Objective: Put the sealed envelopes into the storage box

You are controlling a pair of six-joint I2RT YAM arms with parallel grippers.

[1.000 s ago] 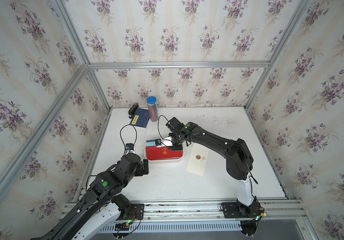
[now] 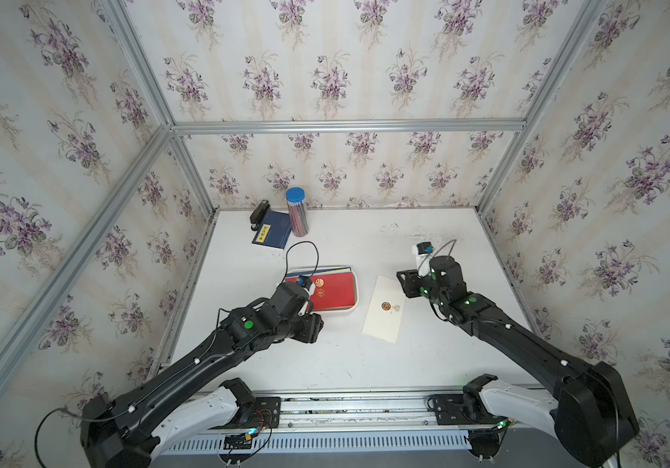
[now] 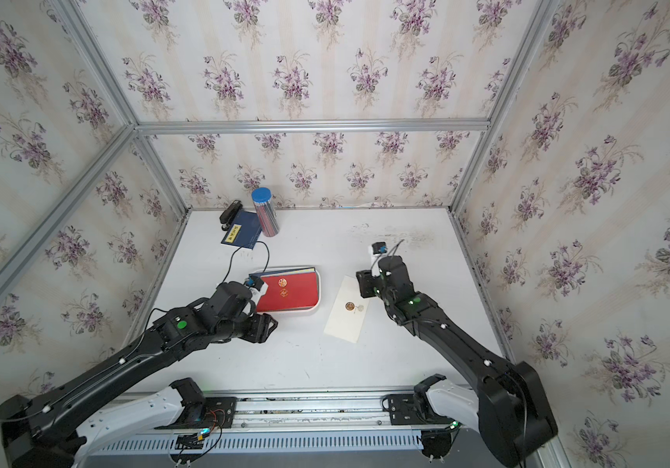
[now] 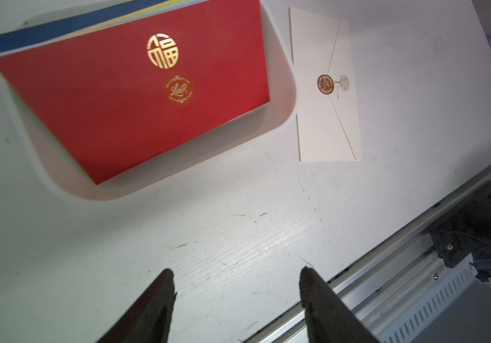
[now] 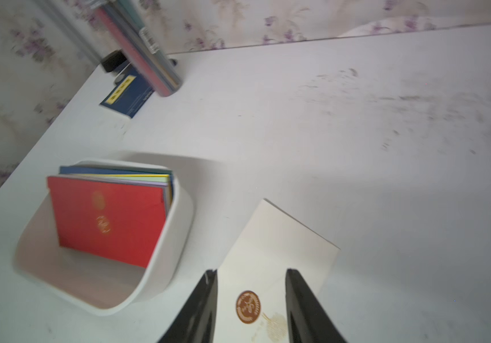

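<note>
A cream envelope (image 2: pixel 384 316) with a round brown seal lies flat on the table, just right of the white storage box (image 4: pixel 282 94). Inside the box a red envelope (image 4: pixel 142 91) with gold marks leans in front of a dark blue envelope (image 4: pixel 39 35) and others. My left gripper hovers over bare table in front of the box, fingers parted with nothing between them. Above the cream envelope stands my right gripper, part open; the seal shows past its fingers, and nothing is held.
At the back left stand a blue-lidded tube (image 2: pixel 297 212), a navy notebook (image 2: pixel 272 229) and a black stapler-like object (image 2: pixel 259 213). Table on the right and at the back right is clear. The table's front edge has a metal rail (image 4: pixel 359 268).
My right gripper has left the box and moved right, to the cream envelope. My left gripper has come rightward to the box's front. The red envelope stays in the box.
</note>
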